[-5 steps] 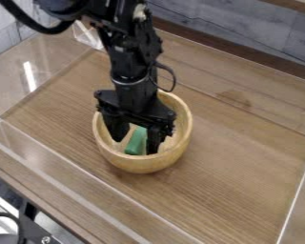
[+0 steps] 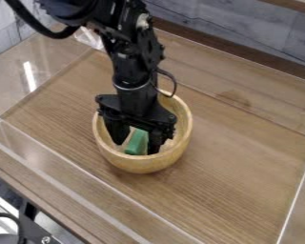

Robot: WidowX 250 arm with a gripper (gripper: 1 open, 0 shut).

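A round light-wood bowl (image 2: 160,160) rests on the wooden table. Down inside it is my black gripper (image 2: 134,132), open, its fingers lowered on either side of a small green object (image 2: 137,143). The arm partly covers the object, and whether the fingers touch it cannot be made out.
Bare tabletop (image 2: 238,152) spreads to the right of the bowl and to its left. A grey wooden wall (image 2: 232,38) stands at the back. Cables and a pale metal edge show at the lower left.
The arm and gripper have shifted slightly over the last second. The green object appears in about the same place as before.
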